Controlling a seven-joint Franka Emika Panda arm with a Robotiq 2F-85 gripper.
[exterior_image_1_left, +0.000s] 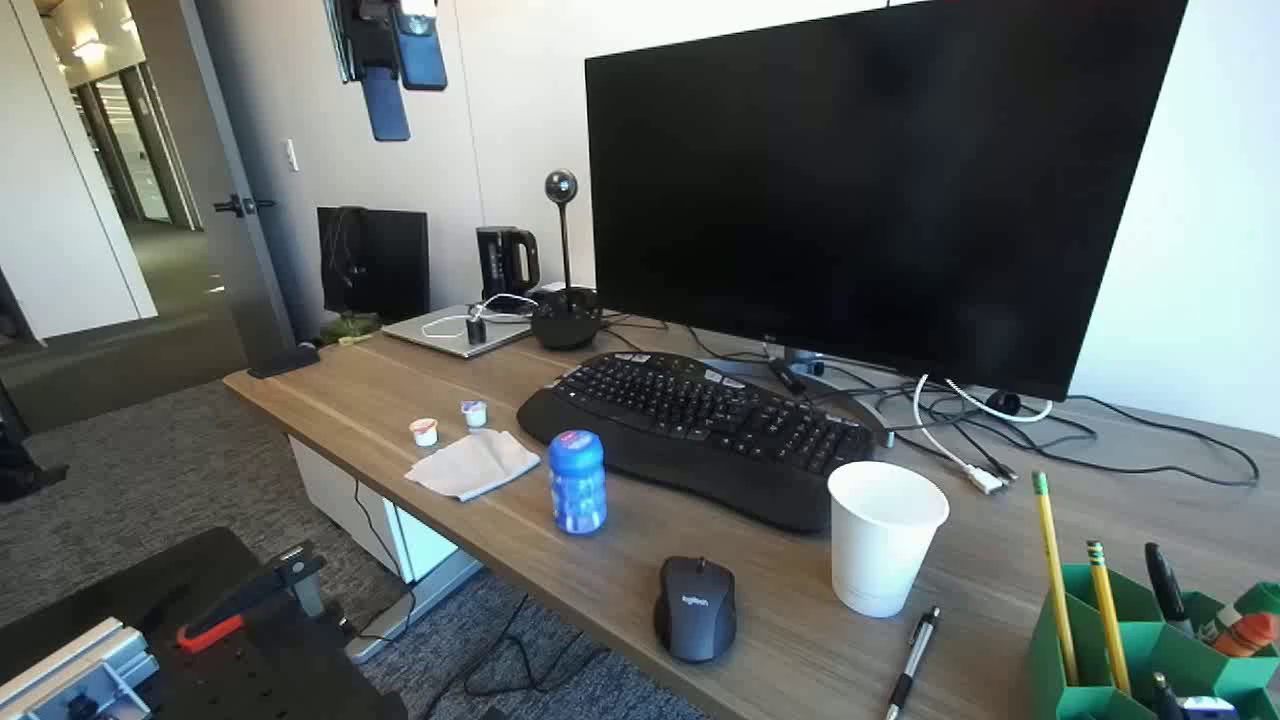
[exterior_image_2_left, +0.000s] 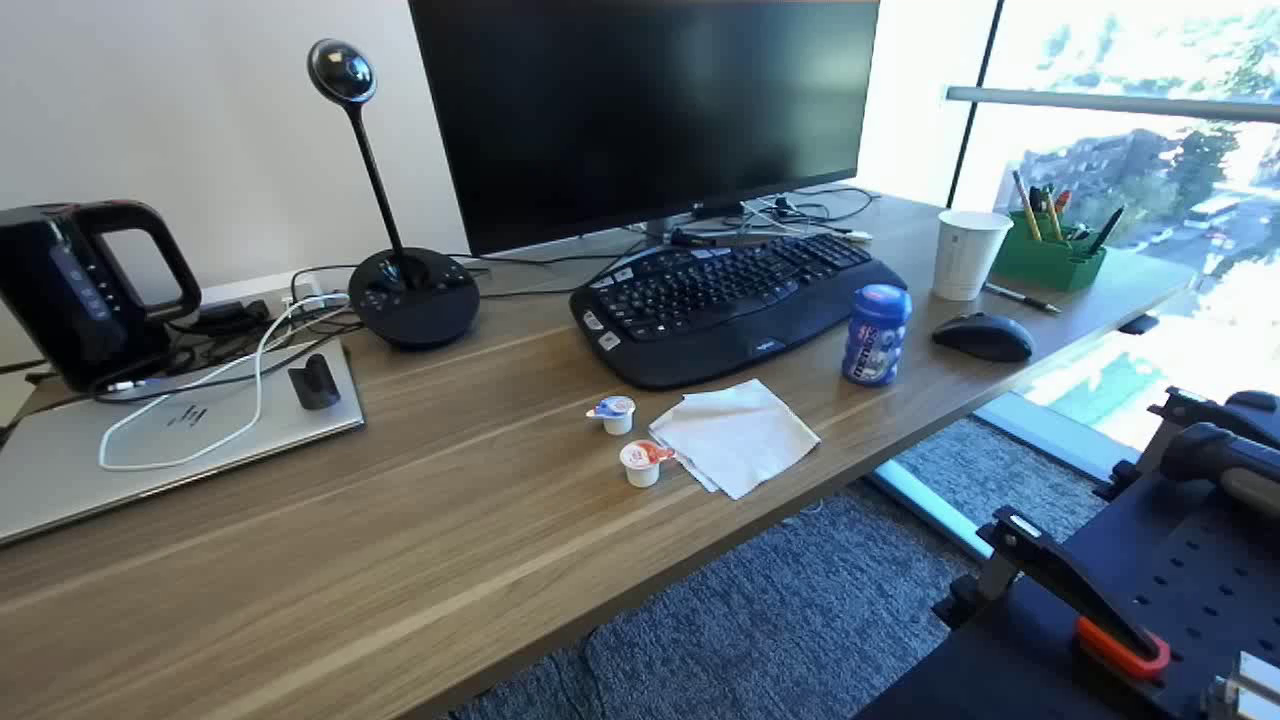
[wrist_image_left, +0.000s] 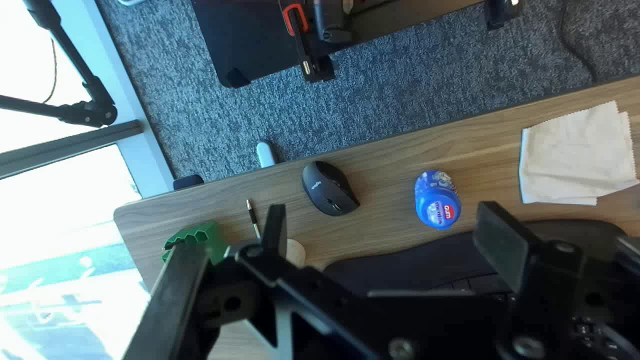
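Observation:
High over the desk, my gripper stands open in the wrist view, its two black fingers wide apart and nothing held between them. Of the exterior views, only view 1 shows it, at the top left. Beneath it on the wood lie a black mouse and an upright blue gum bottle. A folded white napkin lies near the front edge, with an orange-lidded creamer cup and a blue-lidded creamer cup beside it. The white paper cup stands upright right of the keyboard; my gripper partly hides it in the wrist view.
A black keyboard fills the middle below the large monitor. A pen and a green pencil holder are at the right end. The laptop, kettle and webcam stand occupy the left back. Bare wood lies front left.

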